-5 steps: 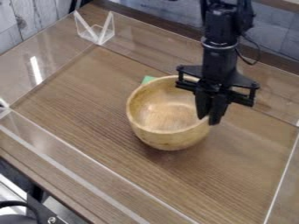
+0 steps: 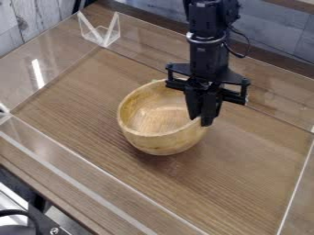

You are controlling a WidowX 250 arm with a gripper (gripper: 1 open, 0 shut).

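Note:
A wide tan bowl (image 2: 149,124) sits in the middle of the view, held tilted at its right rim by my black gripper (image 2: 197,105), which reaches down from the top. The gripper is shut on that rim, with the bowl's far side partly behind the gripper body. Whether the bowl rests on the wooden table (image 2: 86,156) or hangs just above it is hard to tell.
A clear plastic object (image 2: 105,27) stands at the back left near the table edge. Dark cables show at the lower left corner. The table is clear to the left, front and right of the bowl.
The gripper and bowl have moved left by a short way. A small green object seen behind the bowl earlier is now hidden.

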